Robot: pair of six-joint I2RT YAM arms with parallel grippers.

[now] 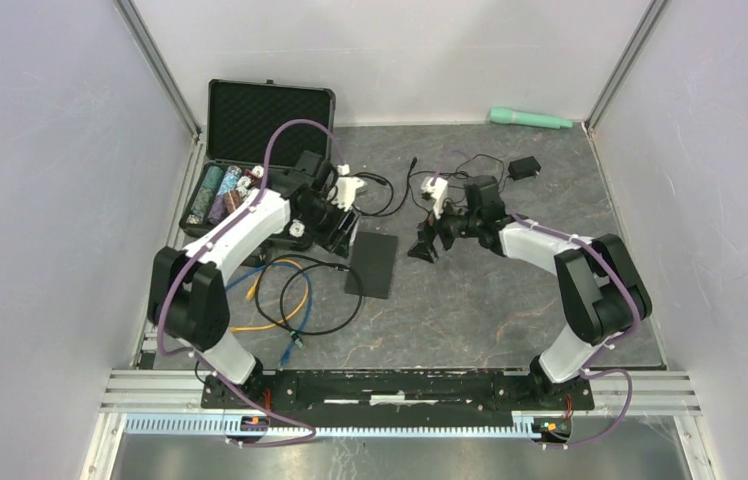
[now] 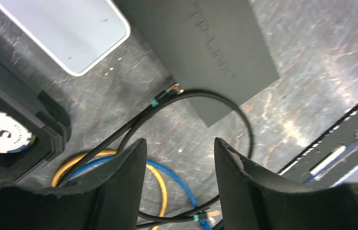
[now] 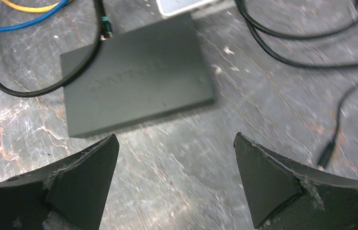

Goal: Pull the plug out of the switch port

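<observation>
A flat dark grey box (image 1: 370, 266) lies mid-table, seen also in the right wrist view (image 3: 136, 76); no port is clear on it. A black cable end with a green band (image 2: 160, 99) lies at its edge, beside a black loop. My left gripper (image 1: 340, 240) hangs just left of and above the box, fingers (image 2: 131, 177) apart with nothing held between them. My right gripper (image 1: 425, 245) stands open right of the box, over bare table.
An open case of chips (image 2: 2, 129) is at the back left, a silver slab (image 2: 72, 28) near it. Blue and yellow cables lie front left, thin cables and a black adapter (image 1: 523, 168) back right. The front right is clear.
</observation>
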